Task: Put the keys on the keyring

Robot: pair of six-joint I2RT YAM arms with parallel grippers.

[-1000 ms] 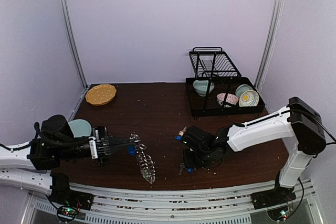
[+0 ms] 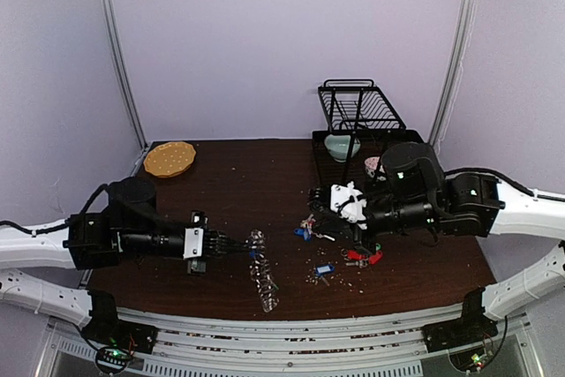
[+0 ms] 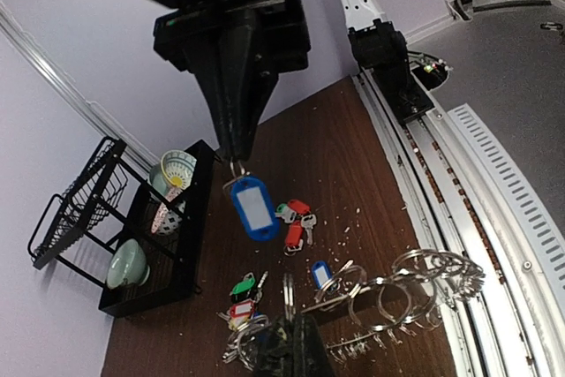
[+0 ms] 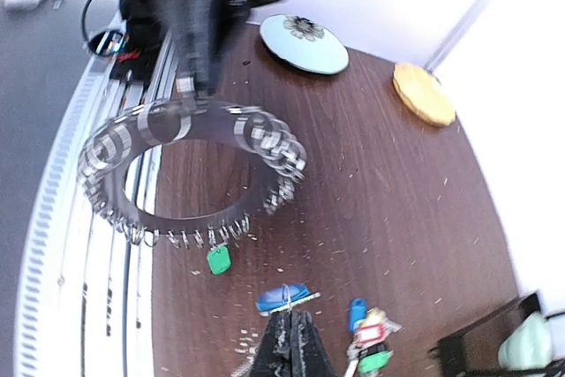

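The keyring (image 2: 265,280), a large silver hoop strung with many small rings, hangs in the air at my left gripper, which is shut on it. My right gripper is shut on a small split ring, with a blue key tag (image 3: 254,207) dangling below it, clear of the keyring. The right wrist view shows a blue tag (image 4: 282,296) at the right fingertips and the keyring (image 4: 132,209) ahead. On the table lie another blue tag (image 2: 324,269) and a cluster of tagged keys (image 2: 309,227). Red-tagged keys (image 2: 366,256) lie farther right.
A black dish rack (image 2: 362,108) with bowls stands at the back right. At the back left lies a tan scalloped plate (image 2: 169,159). Small crumbs are scattered near the front edge; the back middle of the table is clear.
My right arm has risen from the front of the table and turned, now covering part of the dish rack. The left gripper has carried the keyring to the right and slightly forward.
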